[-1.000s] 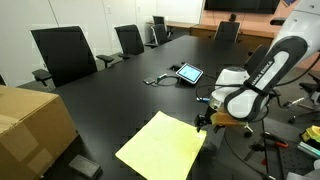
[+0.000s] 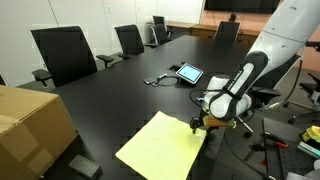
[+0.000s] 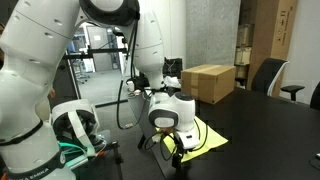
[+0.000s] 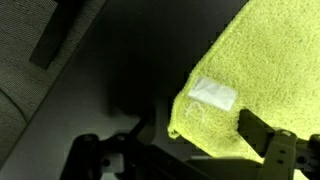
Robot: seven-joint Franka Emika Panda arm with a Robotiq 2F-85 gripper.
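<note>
A yellow cloth (image 2: 160, 147) lies flat on the dark table, one corner pointing towards my arm. In the wrist view that corner of the cloth (image 4: 190, 125), with a white label on it, sits between my parted fingers. My gripper is open, low over the corner and holding nothing. One finger (image 4: 262, 133) overlaps the cloth, while the other is over the bare table. Seen from the second exterior view, the arm hides part of the cloth (image 3: 208, 140). Whether the fingertips touch the table is hard to tell.
A large cardboard box (image 2: 35, 120) stands at the table's left, a small dark block (image 2: 85, 166) near it. A tablet (image 2: 189, 73) and small items lie towards the back. Much of the table (image 2: 120, 105) behind the cloth is bare. The table edge runs close beside my gripper.
My gripper has come down and a little leftward to the cloth's near corner over the last second. The cloth looks unmoved.
</note>
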